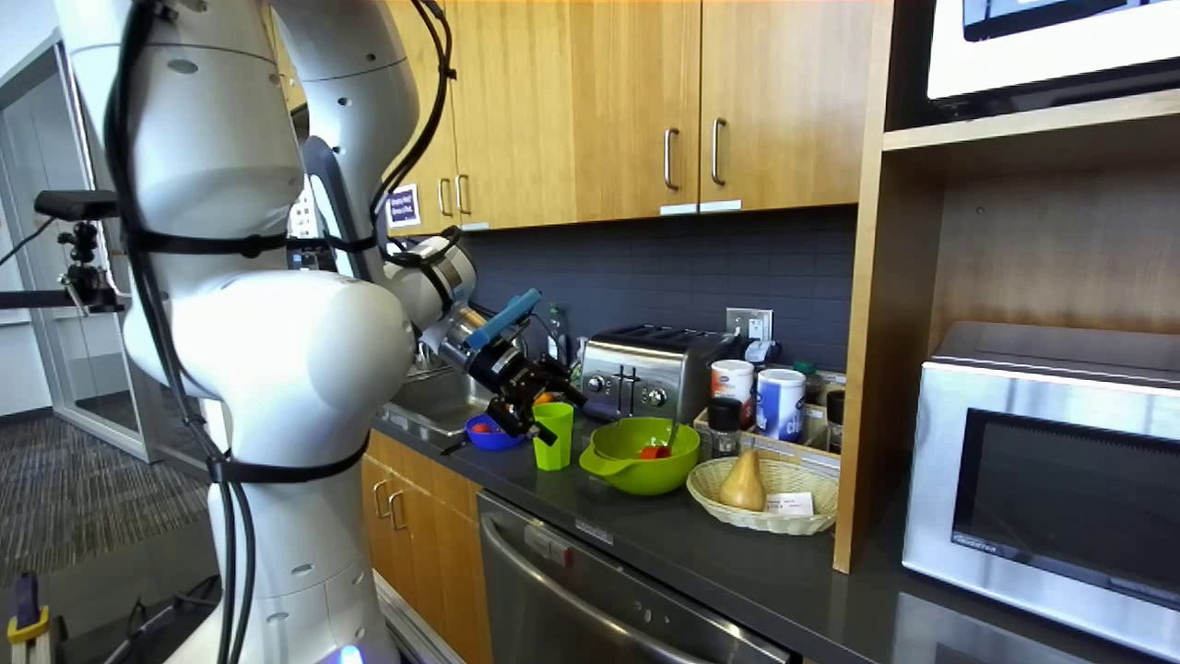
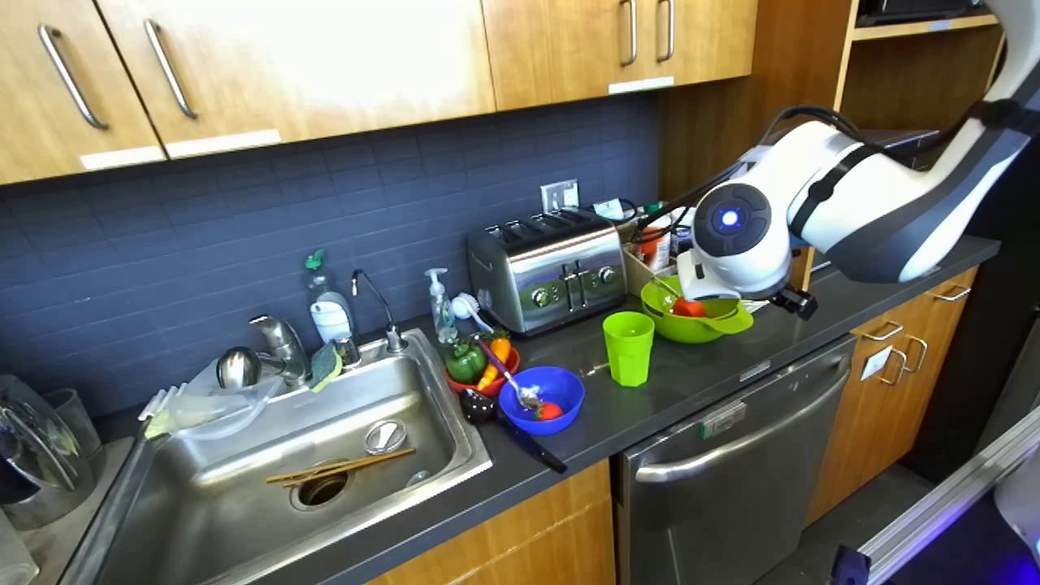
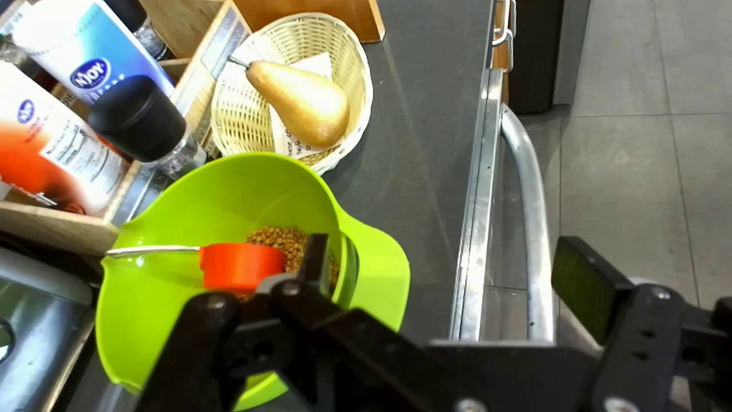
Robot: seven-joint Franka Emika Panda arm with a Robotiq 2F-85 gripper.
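My gripper is open, its two black fingers wide apart with nothing between them. In exterior view 1 the gripper point(image 1: 565, 419) hangs tilted above the counter, overlapping the top of the green cup point(image 1: 553, 444) in the picture. That cup point(image 2: 629, 349) stands upright in exterior view 2; the wrist view does not show it. Ahead of the left finger in the wrist view is a green bowl point(image 3: 161, 302) with brown pellets point(image 3: 281, 238) in it. A red scoop point(image 3: 241, 266) with a metal handle rests inside that bowl.
Beyond the bowl sits a wicker basket point(image 3: 360, 89) holding a pear point(image 3: 302, 103). A toaster point(image 2: 546, 273) backs the counter. Left of the cup are a blue bowl point(image 2: 570, 408) with a spoon point(image 2: 527, 396), a red bowl of vegetables point(image 2: 455, 383) and the sink point(image 2: 390, 512).
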